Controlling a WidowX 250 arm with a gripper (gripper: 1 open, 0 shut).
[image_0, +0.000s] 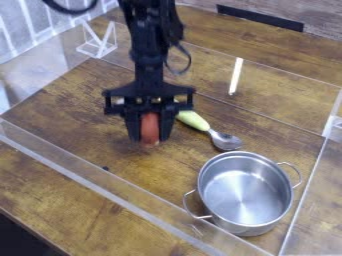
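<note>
My black gripper is in the middle of the camera view, slightly blurred, shut on a red-orange object held between its fingers. Right of it a spoon with a pale green handle and metal bowl lies on the wooden table. A steel pot with two wire handles stands at the lower right, apart from the gripper.
Clear plastic walls border the wooden work area. The left and back right of the board are mostly bare. A white strip stands toward the back.
</note>
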